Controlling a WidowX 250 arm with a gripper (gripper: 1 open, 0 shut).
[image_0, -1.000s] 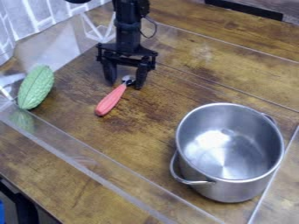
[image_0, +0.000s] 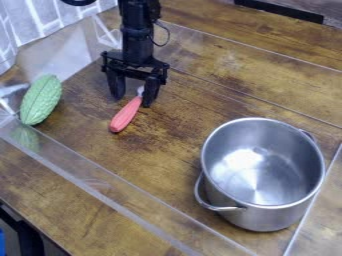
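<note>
The black gripper (image_0: 134, 85) hangs at the top centre, low over the wooden table, its fingers at the upper end of a pink-handled utensil (image_0: 127, 114) that lies slanting on the wood. Whether the fingers hold the utensil's head or stand open around it is unclear. A green corn-like vegetable (image_0: 40, 98) lies at the left. A large steel pot (image_0: 261, 170) with side handles stands at the lower right.
Clear plastic walls (image_0: 80, 185) edge the work area along the left and front. Bare wood (image_0: 214, 75) fills the middle and upper right of the table.
The gripper has shifted very slightly, and the pink utensil's upper end looks a little moved. The pot and green vegetable are unchanged.
</note>
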